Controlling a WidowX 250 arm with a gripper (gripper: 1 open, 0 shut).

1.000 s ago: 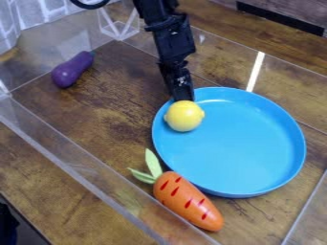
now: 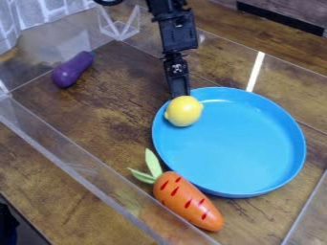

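Note:
A yellow ball-shaped toy [image 2: 185, 112] rests on the blue plate [image 2: 236, 153], near its upper-left rim. My black gripper [image 2: 179, 94] comes down from the top, its tip just above and behind the yellow toy. Whether its fingers are open or shut cannot be made out. A toy carrot [image 2: 185, 201] lies in front of the plate, and a purple eggplant [image 2: 73, 69] lies at the upper left.
The wooden table [image 2: 96, 124] is bare between the eggplant and the plate. Clear plastic walls [image 2: 71, 163] run along the left side.
The gripper has shifted slightly over the last second, and the yellow toy sits very slightly higher in view, nearer the plate's rim.

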